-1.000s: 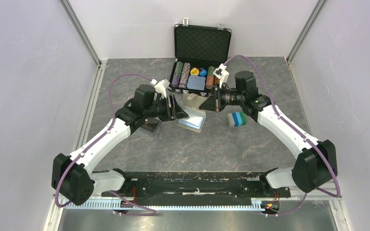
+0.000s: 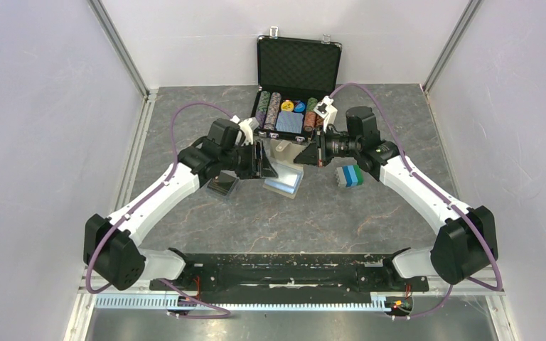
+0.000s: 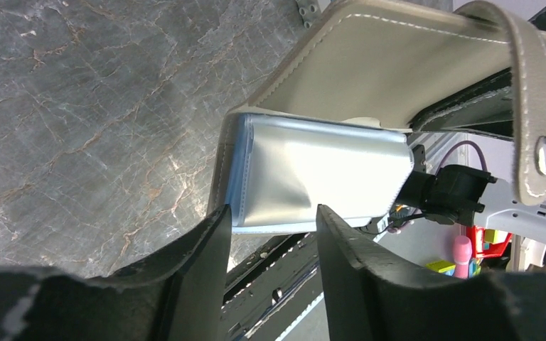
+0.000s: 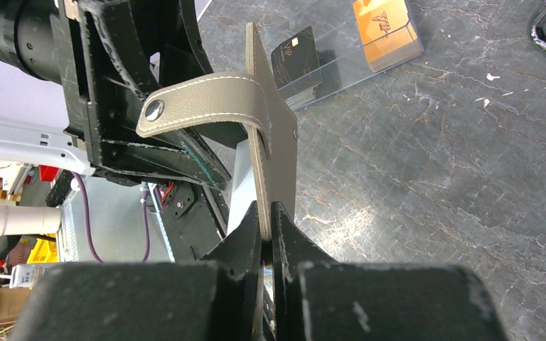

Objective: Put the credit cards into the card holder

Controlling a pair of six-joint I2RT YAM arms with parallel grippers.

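Observation:
The beige card holder (image 3: 391, 67) hangs open above the table, with its strap and snap at one end and clear sleeves (image 3: 320, 170) on one side. My right gripper is shut on its cover edge. My left gripper stands part open, its fingertips close to the sleeves' lower edge; no card shows between them. Whether the fingers touch the sleeves I cannot tell. In the right wrist view, a black card stack (image 4: 296, 60) and an orange card (image 4: 384, 28) sit in a clear tray (image 4: 341, 74) on the table.
At the back stands an open black case (image 2: 298, 60) with chips. A blue, green and white stack (image 2: 349, 176) lies right of the holder. The front of the table is clear.
My right arm barely differs, still at the holder's edge.

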